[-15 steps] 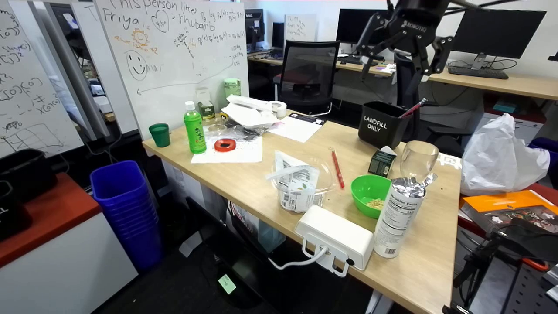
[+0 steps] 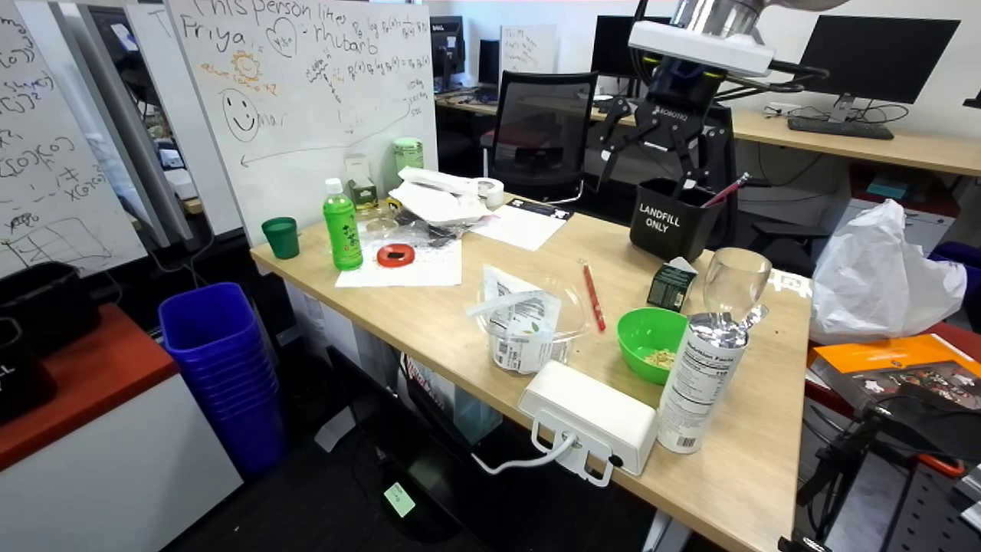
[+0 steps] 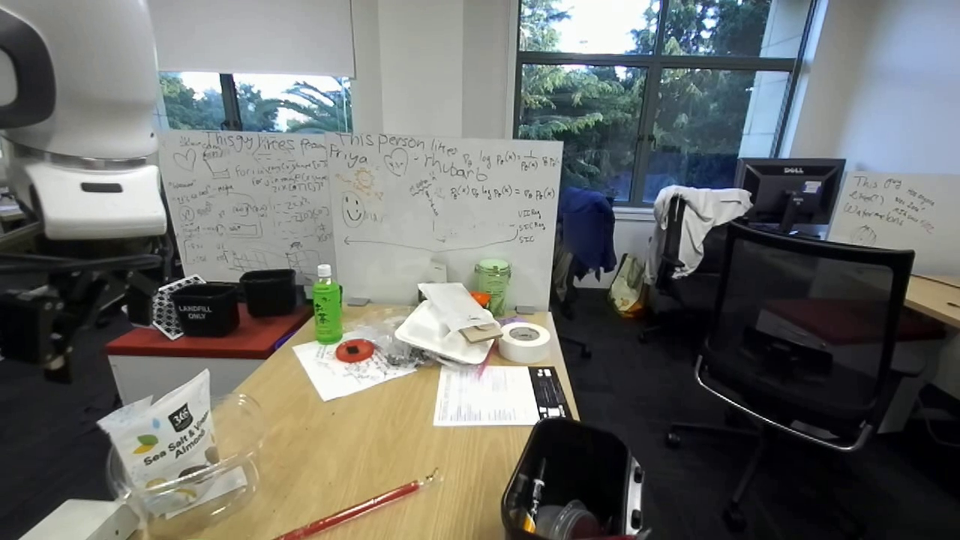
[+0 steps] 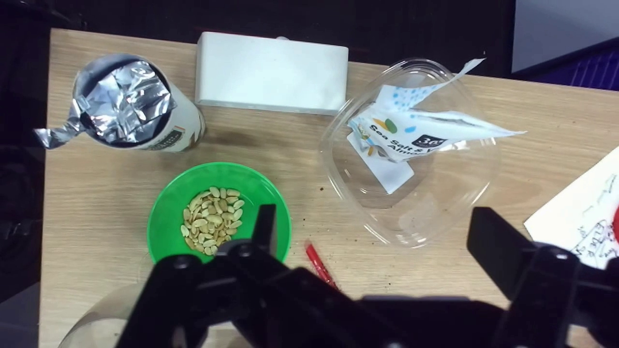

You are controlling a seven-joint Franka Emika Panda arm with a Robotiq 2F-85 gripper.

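High over the back right of the desk, my gripper (image 2: 651,173) stands open with nothing between its fingers. Looking down from the wrist, a green bowl (image 4: 174,214) of peanuts lies at the left, partly covered by one finger (image 4: 266,227). To its right, a clear plastic container (image 4: 418,223) holds a white snack packet (image 4: 400,136). Between bowl and container lies a red pencil (image 4: 317,264), its lower part hidden by the gripper. A tall foil-topped canister (image 4: 185,124) stands near the bowl.
A white box-shaped device (image 4: 272,72) sits at the desk edge. A stemmed glass (image 2: 736,280) and a small dark box (image 2: 669,287) stand near the bowl. The black "landfill only" bin (image 2: 669,225) is at the back edge. A green bottle (image 2: 342,230) stands far left; mid-desk has bare wood.
The arm has come down and slightly left in exterior view 1, and its gripper has turned. It was open before too. The desk objects have not moved.
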